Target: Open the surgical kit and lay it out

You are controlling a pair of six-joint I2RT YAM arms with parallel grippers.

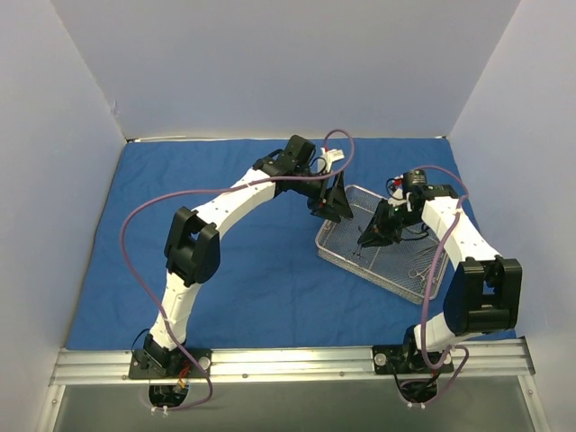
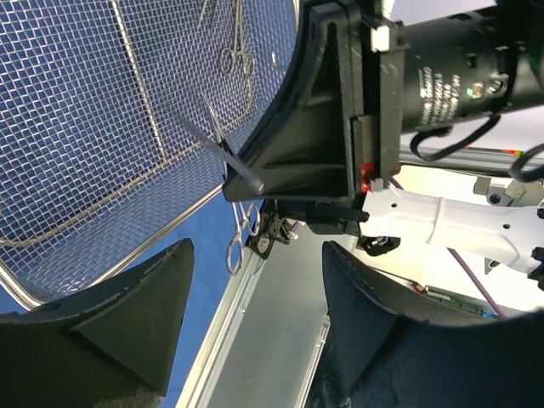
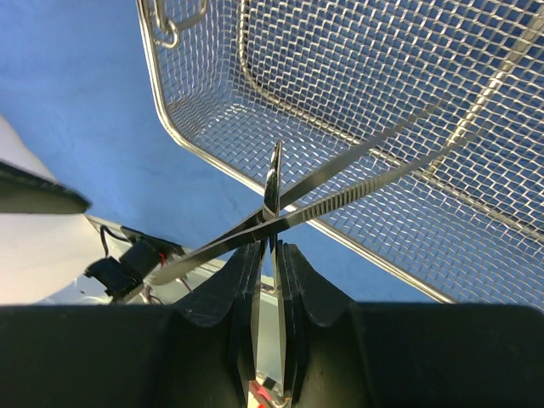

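My right gripper [image 1: 371, 238] is over the left half of the mesh tray [image 1: 382, 281], pointing left. Its fingers are letting go of a ringed scissor-like tool [image 2: 231, 252] and flat metal tweezers [image 2: 223, 155], which cross each other. In the right wrist view the tweezers [image 3: 336, 200] run across just beyond the fingertips, and the tool's pointed end [image 3: 273, 180] sticks out past them. My left gripper is open with nothing between its fingers; from above it is at the tray's upper left rim, facing the right gripper.
More ringed instruments [image 2: 236, 61] lie inside the tray, and others [image 1: 423, 268] show at its right end. The blue cloth [image 1: 261, 279] to the tray's left is bare. Grey walls enclose the table.
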